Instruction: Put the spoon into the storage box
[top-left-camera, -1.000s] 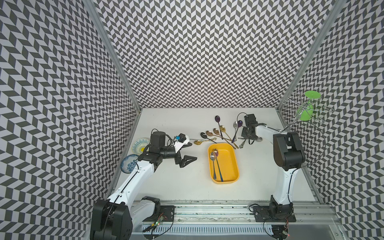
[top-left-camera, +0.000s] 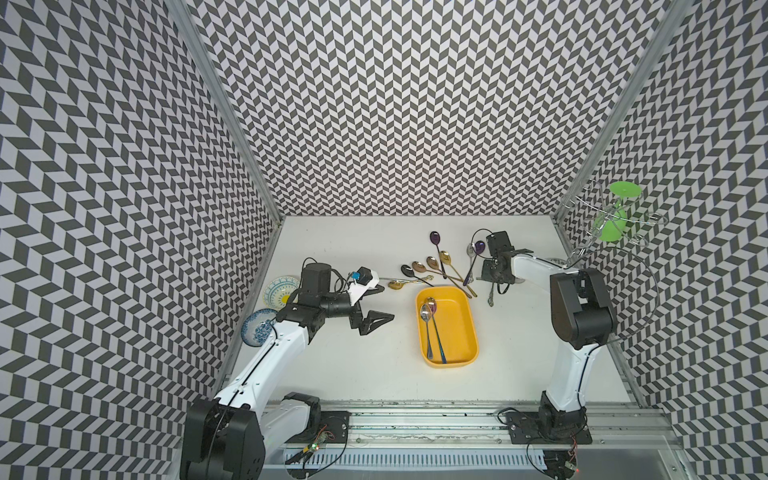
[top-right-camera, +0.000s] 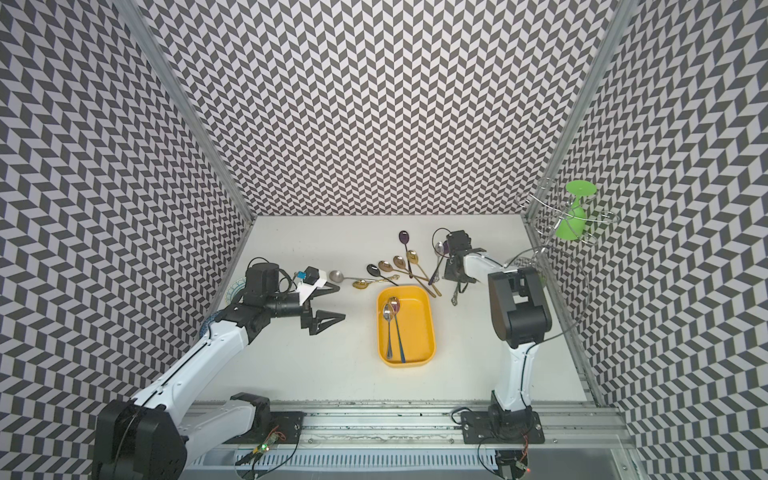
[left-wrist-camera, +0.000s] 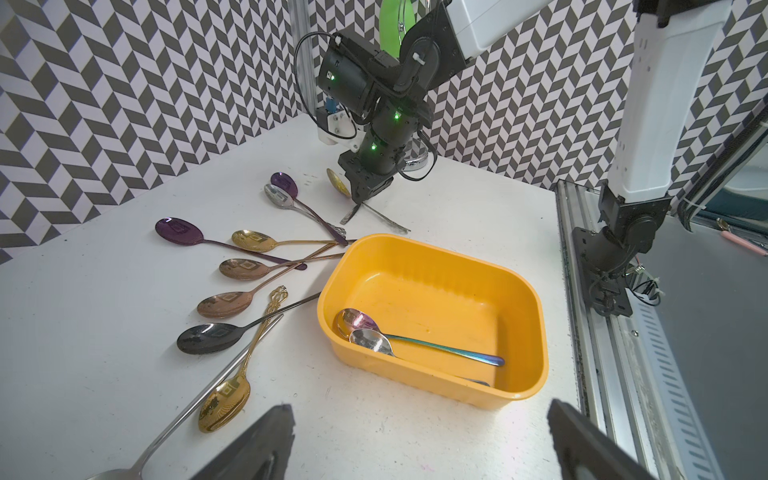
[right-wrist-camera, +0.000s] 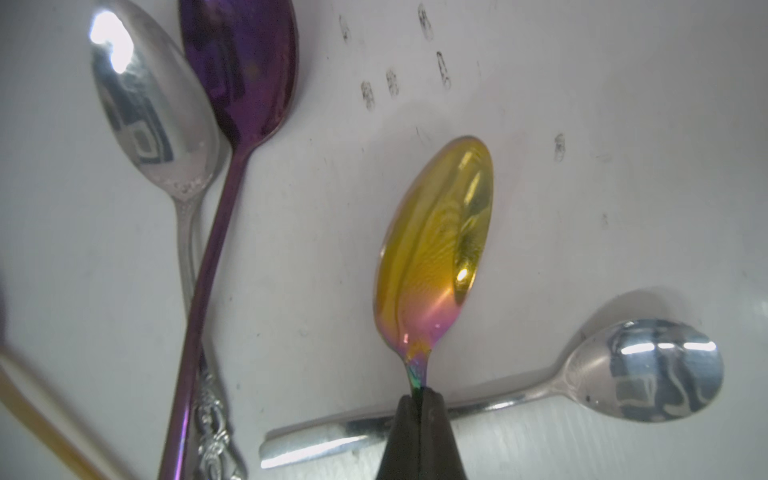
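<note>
A yellow-and-purple spoon (right-wrist-camera: 436, 248) shows its bowl ahead of my right gripper, which is shut with the spoon's thin neck running in at the fingertips. In the left wrist view, the handle (left-wrist-camera: 386, 220) of that spoon reaches past the right gripper toward the box. Below those fingers a silver spoon (right-wrist-camera: 644, 368) lies crosswise. The orange storage box (top-left-camera: 470, 332) holds two spoons, a silver one (left-wrist-camera: 370, 341) and a rainbow one (left-wrist-camera: 448, 347). My left gripper (top-left-camera: 385, 306) stands open left of the box, nothing between its fingers.
Several spoons lie behind and left of the box, among them a black one (left-wrist-camera: 209, 338) and a purple one (left-wrist-camera: 179, 231). Plates (top-left-camera: 281, 292) sit at the left, and a wire rack with a green goblet (top-left-camera: 613, 226) at the right. The table right of the box is clear.
The right gripper has shifted and turned slightly, and the spoon handle below it now points more toward the front. The left arm and the box have not moved.
</note>
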